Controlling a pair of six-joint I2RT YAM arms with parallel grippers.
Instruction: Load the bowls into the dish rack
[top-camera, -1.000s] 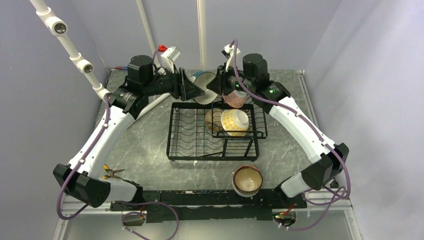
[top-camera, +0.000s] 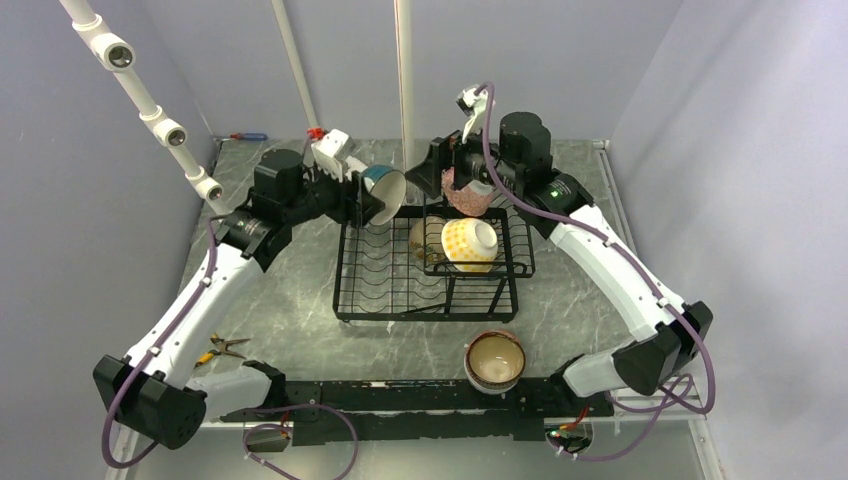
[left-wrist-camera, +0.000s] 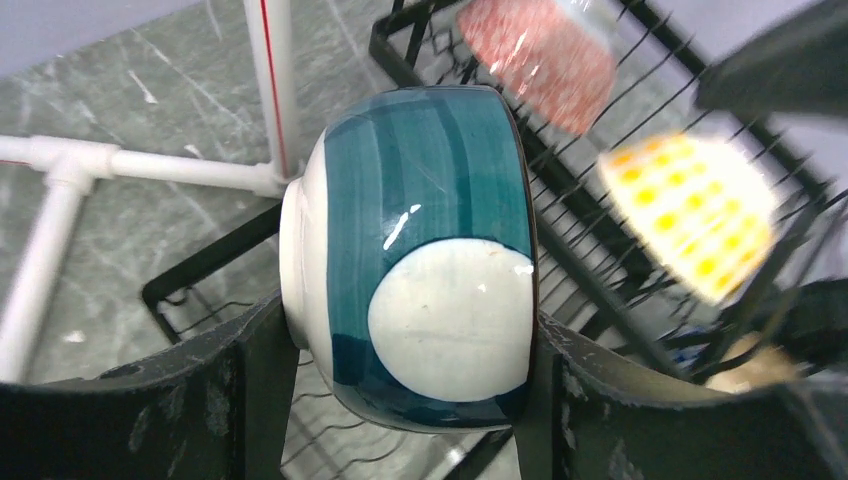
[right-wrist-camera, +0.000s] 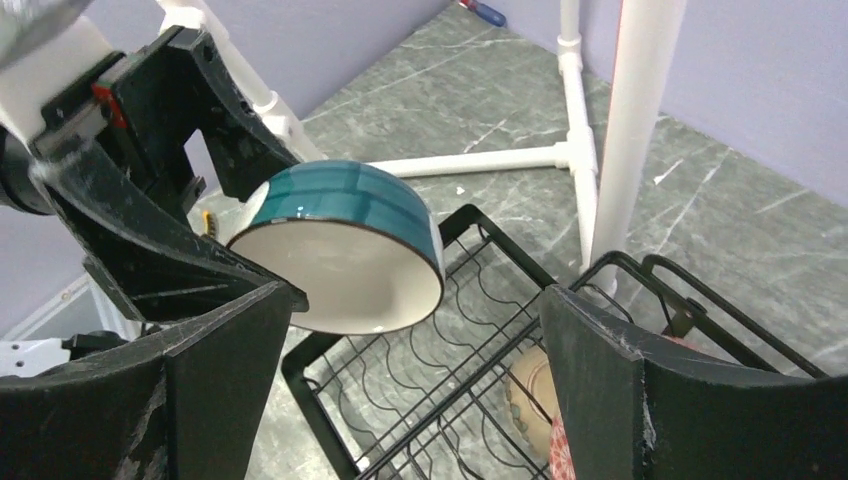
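Note:
A teal-and-white bowl (top-camera: 386, 194) (left-wrist-camera: 430, 260) (right-wrist-camera: 340, 260) is held tilted by my left gripper (top-camera: 362, 200) above the left back of the black dish rack (top-camera: 400, 317). My right gripper (top-camera: 432, 170) stands open at the back right of the bowl, nothing between its fingers. In the rack sit a yellow-dotted bowl (top-camera: 468, 243), a pink bowl (top-camera: 466, 198) and a beige one (right-wrist-camera: 530, 395), partly hidden.
A stacked brown-rimmed bowl (top-camera: 495, 355) stands in front of the rack. The rack's left section is empty. White pipes (right-wrist-camera: 470, 165) run behind it. Pliers (top-camera: 220, 347) lie at the front left.
My left gripper has moved down and left with the bowl, away from the right gripper, which has shifted slightly right and now stands apart from the bowl.

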